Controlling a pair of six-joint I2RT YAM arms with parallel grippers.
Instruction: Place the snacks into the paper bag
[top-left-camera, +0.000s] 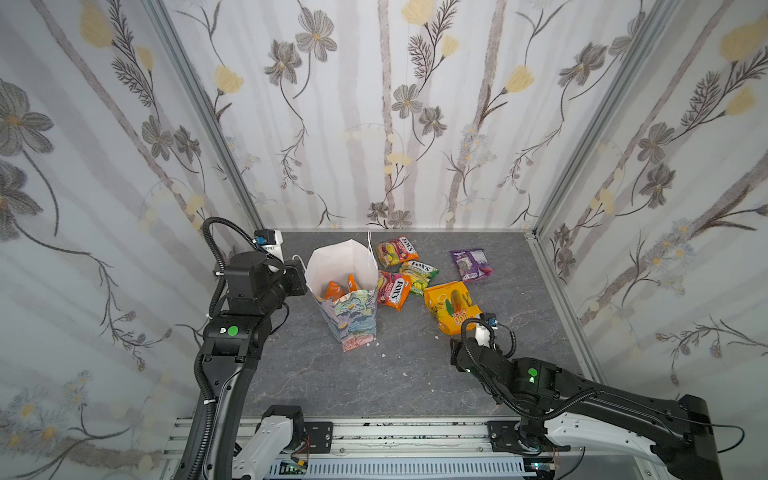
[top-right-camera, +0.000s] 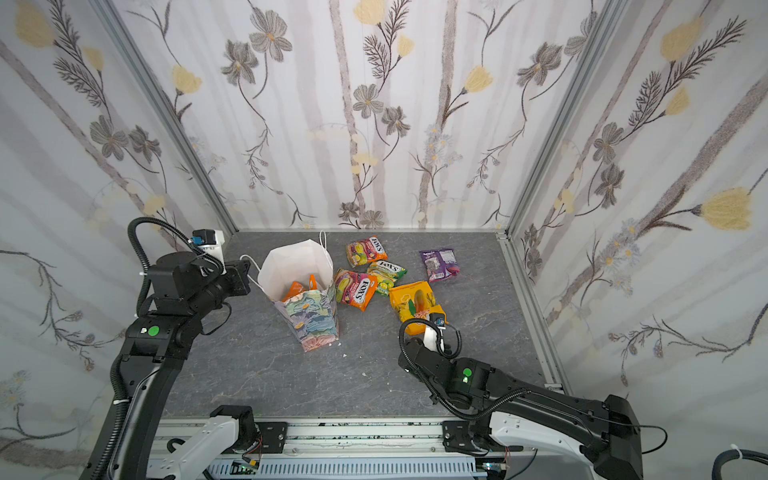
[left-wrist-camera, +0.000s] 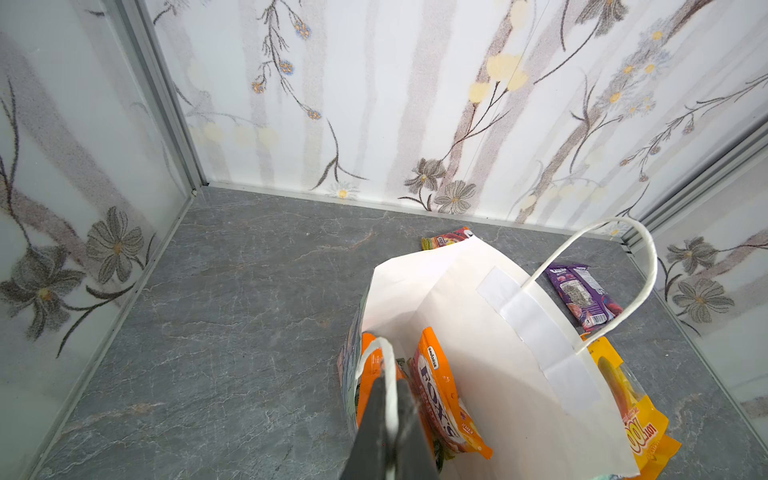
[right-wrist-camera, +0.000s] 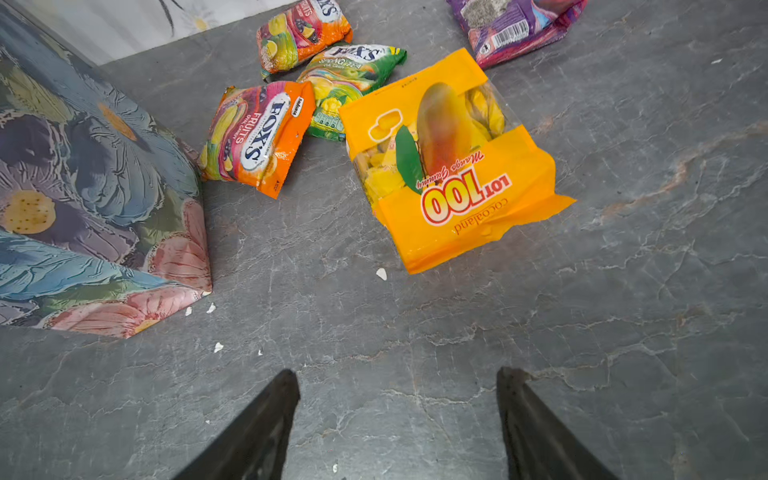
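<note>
The open paper bag (top-left-camera: 352, 316) stands left of the snacks, its white inside (left-wrist-camera: 488, 360) facing up. Two orange candy packs, one a FOX'S pack (left-wrist-camera: 444, 400), lie inside it. My left gripper is shut on the bag's near white handle (left-wrist-camera: 389, 360), which runs down between its fingers. Outside lie a FOX'S Fruits pack (right-wrist-camera: 257, 136), a green FOX'S pack (right-wrist-camera: 348, 84), an orange-red pack (right-wrist-camera: 300, 36), a yellow mango gummy pack (right-wrist-camera: 456, 160) and a purple pack (right-wrist-camera: 520, 28). My right gripper stands open and empty on the near side of the mango pack.
The grey table (top-left-camera: 400, 376) is clear in front of the bag and snacks, apart from small white scraps. Patterned walls enclose the left, back and right sides. The bag's other handle (left-wrist-camera: 644, 264) arches free above its opening.
</note>
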